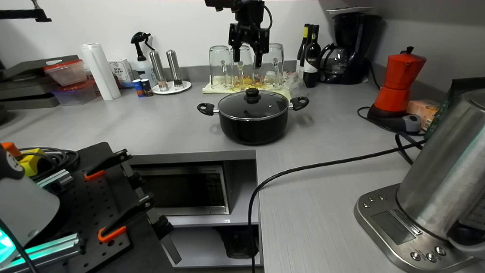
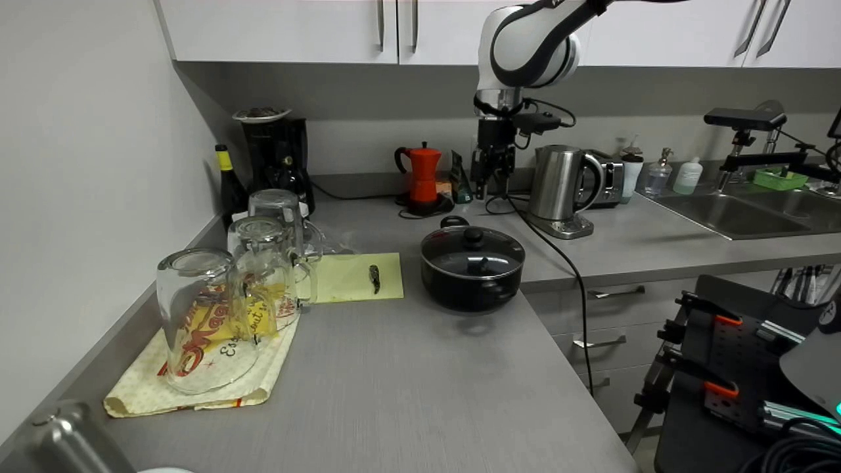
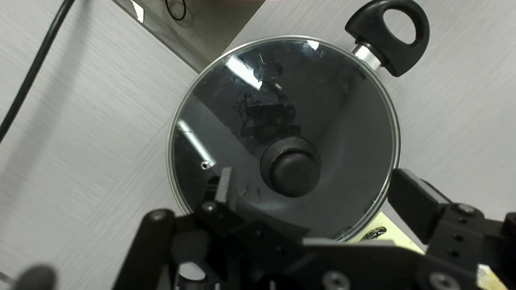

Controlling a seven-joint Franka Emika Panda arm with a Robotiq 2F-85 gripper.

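Note:
A black pot [image 1: 253, 129] stands on the counter with its glass lid [image 3: 338, 159] on. A round black knob [image 3: 295, 173] sits at the lid's centre, upright and touched by nothing. My gripper [image 1: 247, 58] hangs well above the pot, open, with nothing between its fingers. In the wrist view the fingers [image 3: 417, 203] stand wide apart and the knob shows beyond them, up from the gap. One pot handle [image 3: 411, 36] sticks out at the upper right of that view. Exterior view 2 has the gripper [image 2: 493, 185] higher than the lid.
Behind the pot, several glass mugs [image 2: 197, 315] stand upside down on a cloth. A black cable [image 1: 318, 165] crosses the counter near a steel kettle [image 1: 448, 168]. Beside the pot lies a yellow cloth [image 2: 343, 277]. Counter to the pot's left is clear in exterior view 1.

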